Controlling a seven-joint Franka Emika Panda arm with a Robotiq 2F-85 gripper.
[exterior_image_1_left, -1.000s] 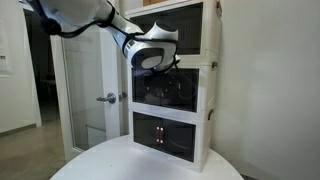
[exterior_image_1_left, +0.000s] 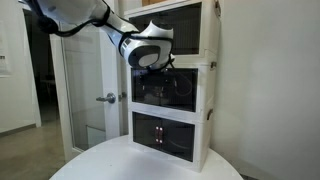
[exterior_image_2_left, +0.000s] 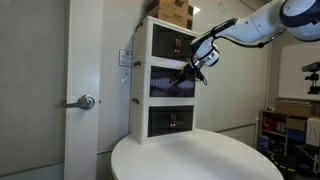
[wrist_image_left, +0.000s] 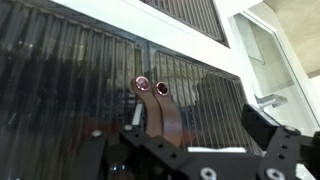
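A white three-tier cabinet (exterior_image_1_left: 203, 98) with dark ribbed doors stands on a round white table. In exterior view 1 my gripper (exterior_image_1_left: 152, 71) is in front of the middle tier's dark doors (exterior_image_1_left: 178, 90), near their top. Exterior view 2 puts the gripper (exterior_image_2_left: 188, 73) at the same tier. The wrist view shows two brown strap handles (wrist_image_left: 172, 118) with round metal studs at the seam between two doors. My black fingers (wrist_image_left: 258, 124) stand apart at the lower part of that view, so the gripper is open. Whether a finger touches a strap, I cannot tell.
The round white table (exterior_image_1_left: 120, 165) is bare in front of the cabinet. Below, the lower doors (exterior_image_1_left: 165, 135) look shut. A cardboard box (exterior_image_2_left: 172, 10) rests on the cabinet top. A room door with a lever handle (exterior_image_2_left: 85, 102) stands at the side.
In exterior view 1 the arm and gripper have shifted slightly left across the middle tier. The cabinet doors look the same.
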